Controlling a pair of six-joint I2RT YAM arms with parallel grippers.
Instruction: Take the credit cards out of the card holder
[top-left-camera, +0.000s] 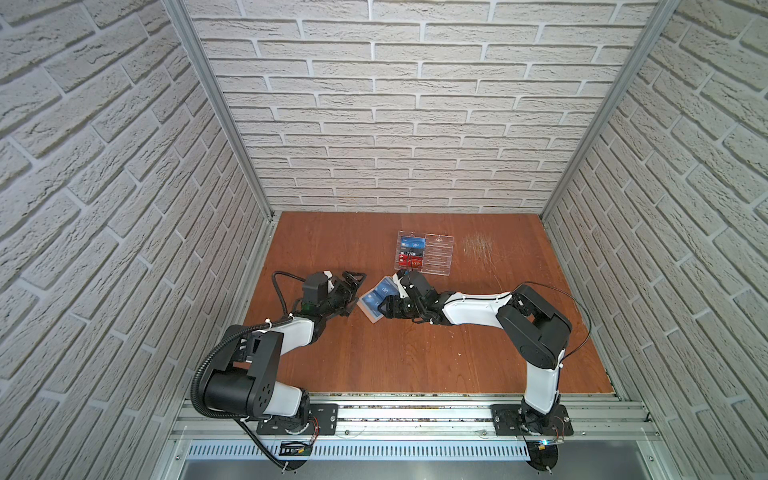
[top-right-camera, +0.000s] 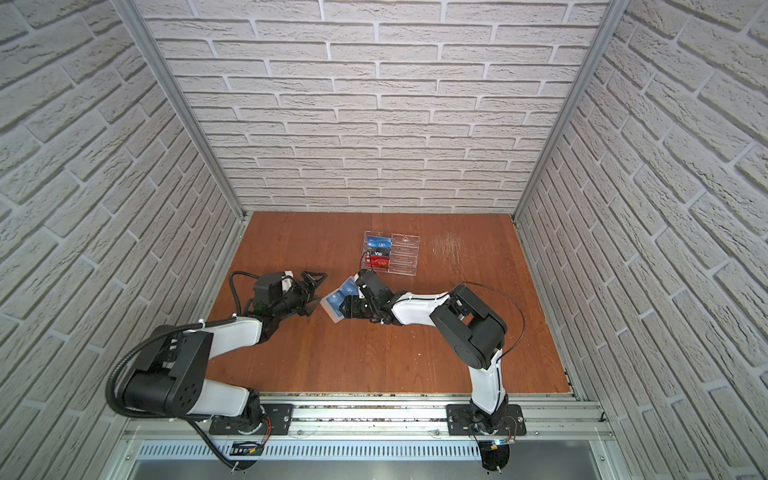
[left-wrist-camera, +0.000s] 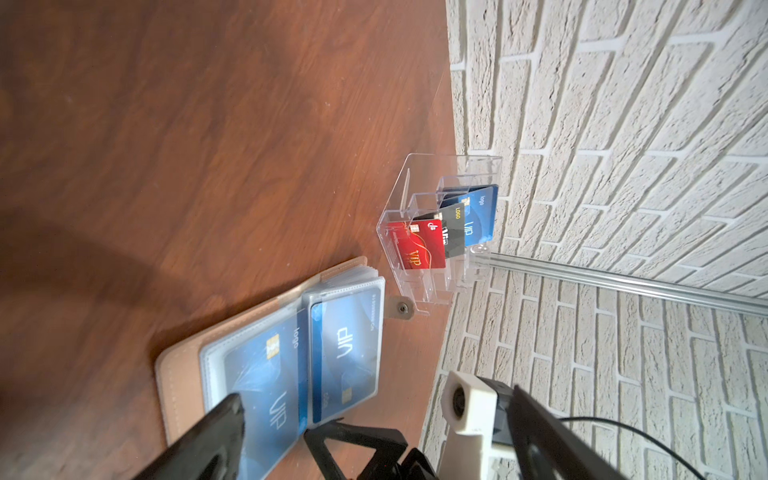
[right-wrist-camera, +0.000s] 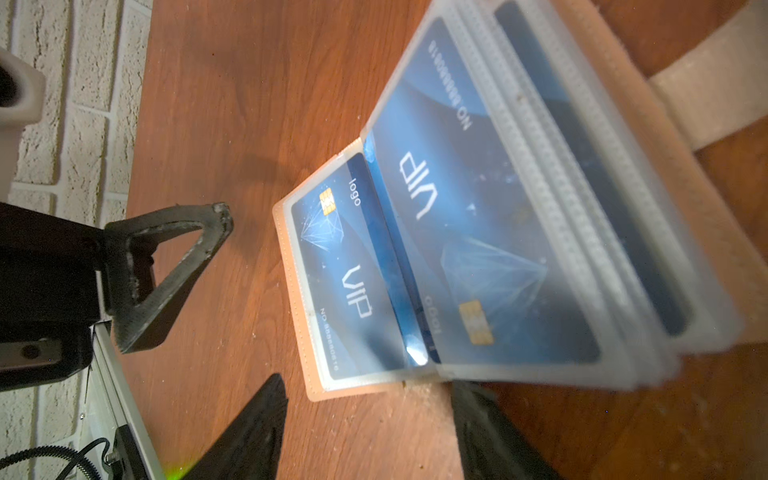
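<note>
The tan card holder (right-wrist-camera: 297, 312) lies opened on the table, with blue VIP cards behind its clear sleeves. One blue card (right-wrist-camera: 344, 272) shows in the flat page; another blue card (right-wrist-camera: 488, 232) is in the raised stack of pages. My right gripper is part open at the lower edge of the holder, its fingers apart and no card visibly clamped between them. On the holder's left side my left gripper (top-left-camera: 356, 293) stands open and empty. From above, the right gripper hides part of the holder.
Behind the holder stands a clear acrylic rack (top-left-camera: 438, 254) holding a blue card (left-wrist-camera: 480, 216), a black card (left-wrist-camera: 453, 228) and a red card (left-wrist-camera: 420, 244); its right half looks empty. Both grippers are close together around the holder. Table to either side is free.
</note>
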